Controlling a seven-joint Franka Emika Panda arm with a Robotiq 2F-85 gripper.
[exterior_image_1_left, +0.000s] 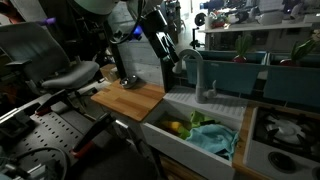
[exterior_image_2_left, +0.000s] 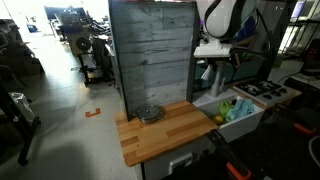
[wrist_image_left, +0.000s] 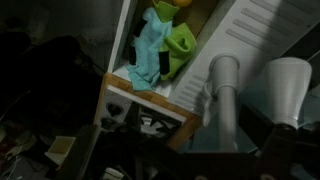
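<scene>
High above the counter, my gripper (exterior_image_1_left: 166, 47) hangs open just left of the white faucet (exterior_image_1_left: 201, 72), with no object seen between its fingers. The white sink (exterior_image_1_left: 190, 153) below holds a blue cloth (exterior_image_1_left: 212, 138) and a yellow-green item (exterior_image_1_left: 179, 129). Looking down in the wrist view, the faucet spout (wrist_image_left: 228, 90) looms large and close on the right. Farther off there are the blue cloth (wrist_image_left: 148, 50), a green cloth (wrist_image_left: 180, 46) and an orange item (wrist_image_left: 181, 3) at the top edge.
A wooden counter (exterior_image_2_left: 180, 130) bears a metal bowl or lid (exterior_image_2_left: 148, 112) left of the sink. The stove (exterior_image_1_left: 287, 130) stands to its right. Teal planters (exterior_image_1_left: 225, 71) line the back. A grey panel (exterior_image_2_left: 150, 60) rises behind the counter.
</scene>
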